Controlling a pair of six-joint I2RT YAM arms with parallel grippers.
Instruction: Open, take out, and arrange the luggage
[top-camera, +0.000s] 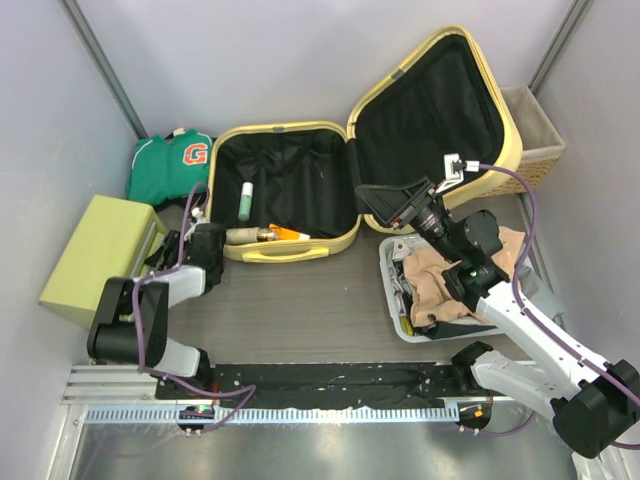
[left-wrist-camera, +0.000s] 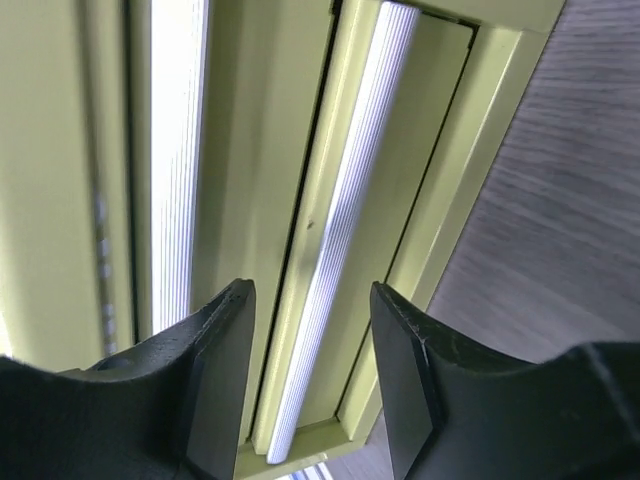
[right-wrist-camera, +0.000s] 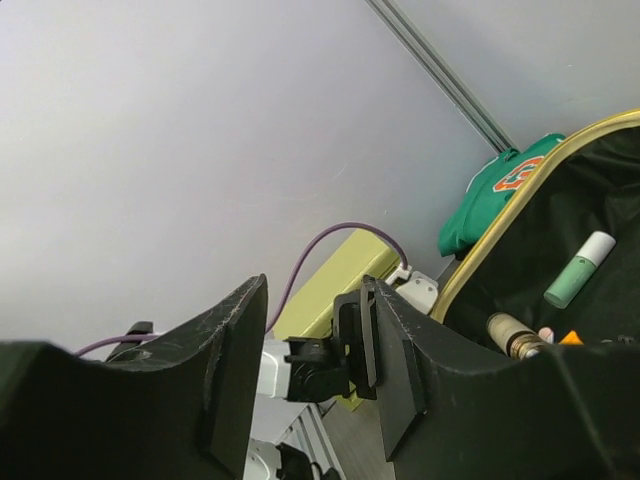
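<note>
A yellow suitcase (top-camera: 293, 253) lies open, its black lid half raised to the right. Inside rest a green-and-white tube (top-camera: 246, 203), a beige bottle (top-camera: 241, 236) and an orange item (top-camera: 287, 233). Left of it stands a pale yellow-green drawer cabinet (top-camera: 90, 257). My left gripper is open in front of the drawer's metal handle (left-wrist-camera: 345, 220), which shows between and beyond the fingers; contact cannot be made out. My right gripper hangs open over the suitcase hinge side, nothing between its fingers.
A green garment (top-camera: 172, 168) lies behind the cabinet. At the right, a grey bin (top-camera: 398, 325) holds a peach cloth (top-camera: 435, 287) and small items. A woven basket (top-camera: 540, 165) stands behind the lid. The centre floor is clear.
</note>
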